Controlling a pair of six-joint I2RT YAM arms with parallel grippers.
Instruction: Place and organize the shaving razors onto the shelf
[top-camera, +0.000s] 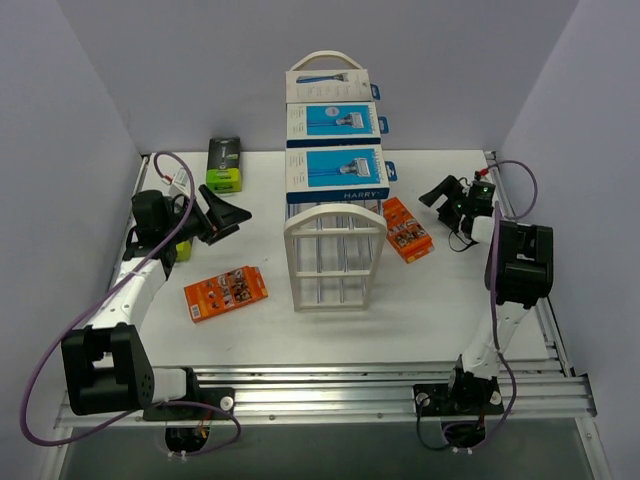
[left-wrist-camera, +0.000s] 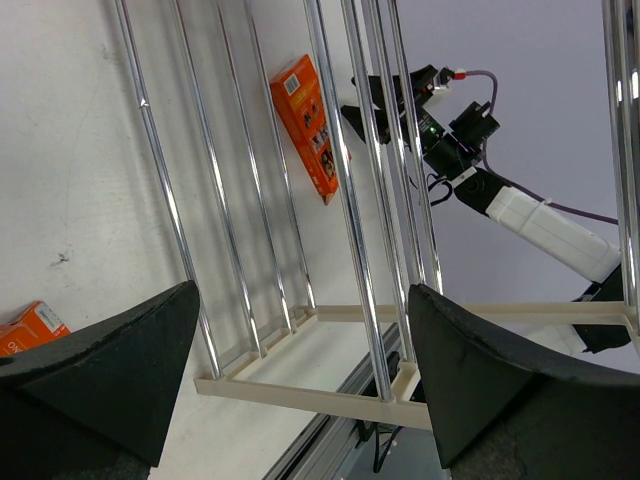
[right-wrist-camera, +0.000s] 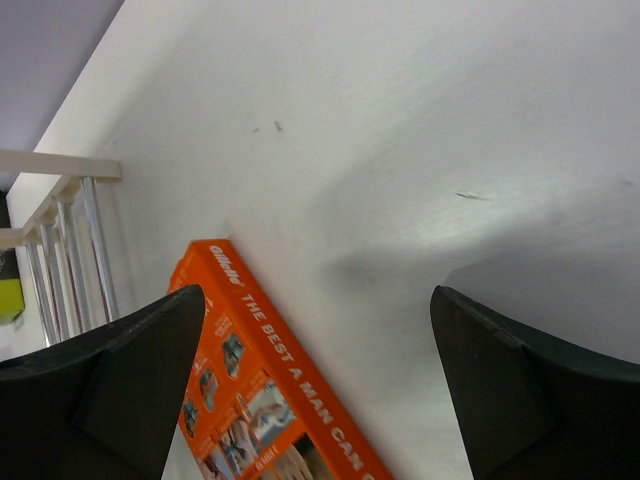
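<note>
A white wire shelf (top-camera: 335, 270) stands in the middle with three blue-and-white razor boxes (top-camera: 337, 170) along its top back. An orange razor pack (top-camera: 224, 292) lies flat left of it; another orange pack (top-camera: 407, 230) lies against its right side, also low in the right wrist view. My left gripper (top-camera: 224, 213) is open and empty left of the shelf, its view looking through the bars. My right gripper (top-camera: 444, 195) is open above the table, just up and right of the right-hand pack, nothing between its fingers.
A dark-and-green box (top-camera: 224, 164) lies at the back left, and another green item (top-camera: 183, 250) is partly behind my left arm. The table is clear at the front right. Grey walls bound both sides and the back.
</note>
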